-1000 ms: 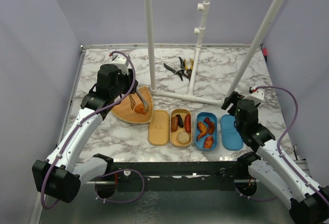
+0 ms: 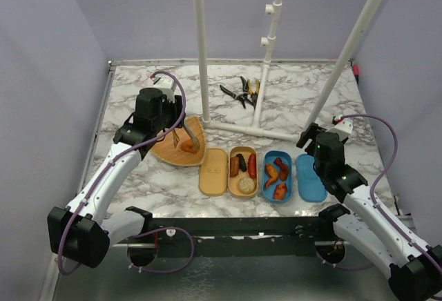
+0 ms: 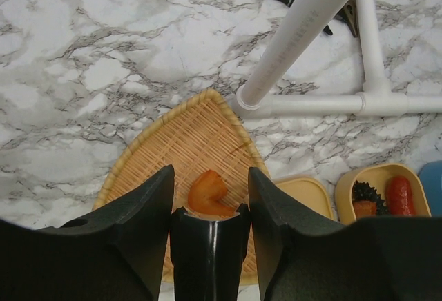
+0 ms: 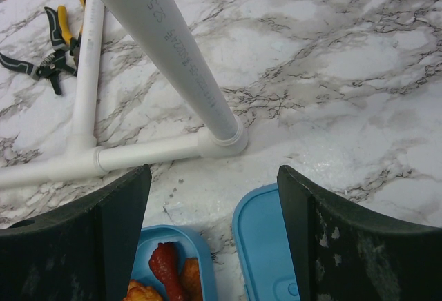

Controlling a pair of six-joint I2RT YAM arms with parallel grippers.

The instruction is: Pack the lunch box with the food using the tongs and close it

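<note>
A woven basket (image 2: 166, 150) at left holds an orange food piece (image 3: 207, 192). My left gripper hangs over it with tongs, seen in the top view reaching down to the food; their black body fills the space between my fingers in the wrist view. A yellow lunch box (image 2: 242, 185) holds several foods; a blue box (image 2: 276, 170) holds several pieces. Yellow lid (image 2: 213, 173) and blue lid (image 4: 266, 239) lie beside them. My right gripper stands open above the blue lid, nothing between its fingers.
White pipe frames (image 2: 252, 130) stand behind the boxes, with uprights near both grippers. Pliers (image 2: 240, 95) lie at the back. Marble table is clear at left front.
My left arm has shifted slightly over the basket, with the tongs along. The right arm shows little or no change.
</note>
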